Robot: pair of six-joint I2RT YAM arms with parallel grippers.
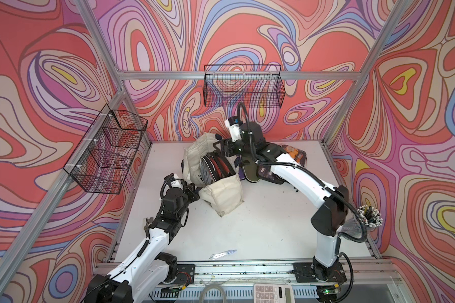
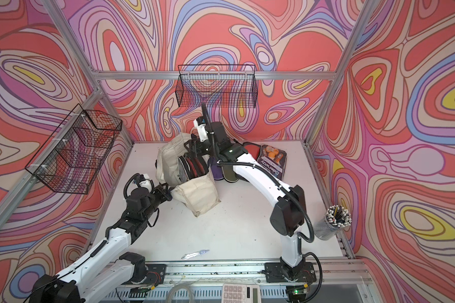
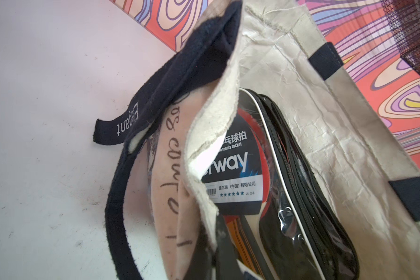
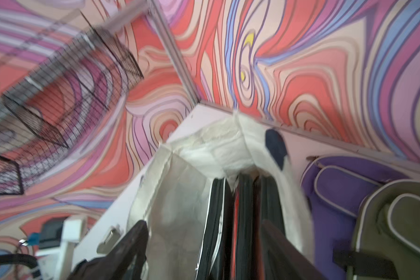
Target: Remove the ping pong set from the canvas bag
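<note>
The cream canvas bag (image 1: 225,197) lies open on the table, left of centre. Inside, several black zip cases of the ping pong set (image 1: 210,171) stand on edge; through one clear case, a paddle with a label (image 3: 233,163) shows in the left wrist view. My left gripper is shut on the bag's rim (image 3: 201,179) at its near-left side. Above the bag's far end, my right gripper hangs with its fingers (image 4: 135,247) apart and nothing between them, the case edges (image 4: 245,224) lying beyond. Its arm partly covers the cases outside.
Right of the bag lie a purple case (image 2: 217,170), an olive case (image 2: 229,174), and a black case with orange balls (image 2: 272,159). A pen-like tool (image 1: 222,254) lies at the front edge. Wire baskets (image 1: 244,91) hang behind and left. At the table's front right stands a mesh cup full of pens.
</note>
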